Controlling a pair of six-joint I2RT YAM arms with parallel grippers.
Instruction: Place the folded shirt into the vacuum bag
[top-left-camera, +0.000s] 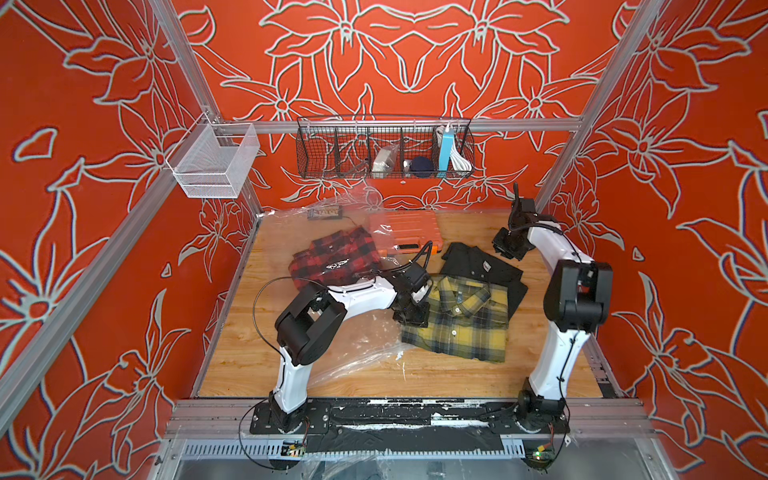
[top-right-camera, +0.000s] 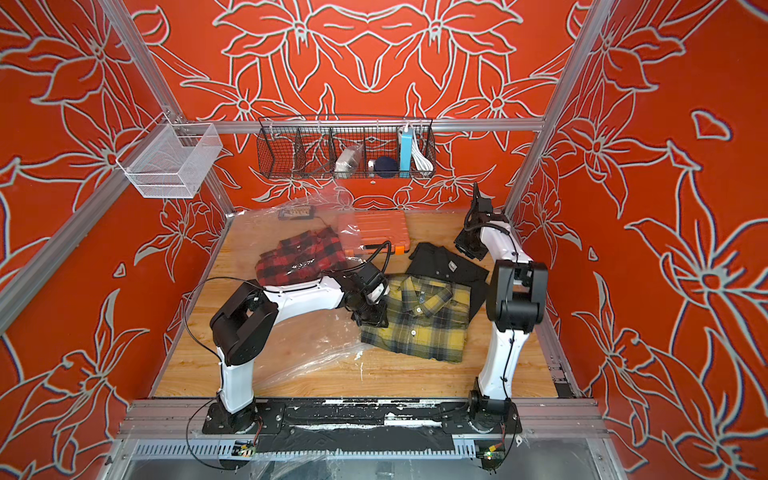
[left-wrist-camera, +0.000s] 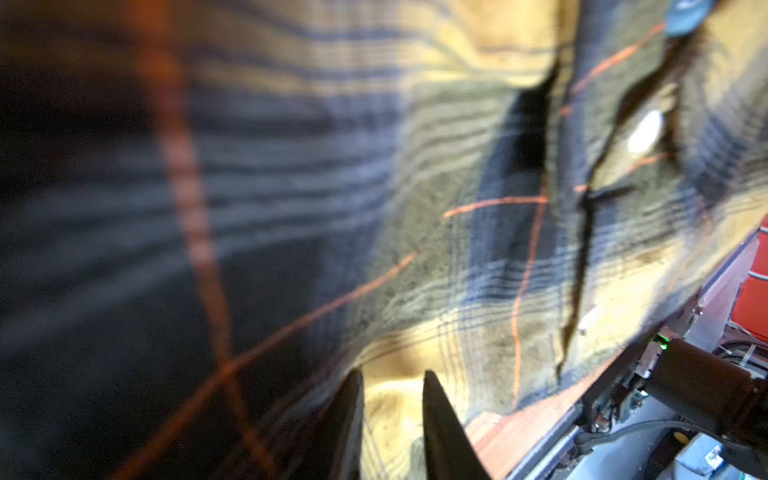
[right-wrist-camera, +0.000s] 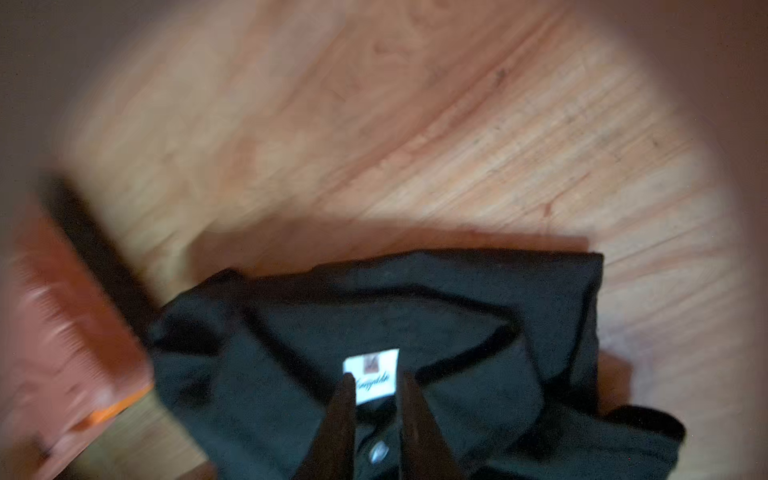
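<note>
The folded yellow plaid shirt lies centre-right, with my left gripper low on its left side, fingers part open, yellow fabric between and around them; whether they grip it is unclear. A clear vacuum bag spreads over the left, over or around a folded red plaid shirt. A folded black shirt lies behind the yellow one. My right gripper hangs above it at the back right; its fingers look close together, and what lies between them is unclear.
An orange case sits at the back centre. A black wire basket and a white basket hang on the walls. Bare table shows at front left and behind the black shirt.
</note>
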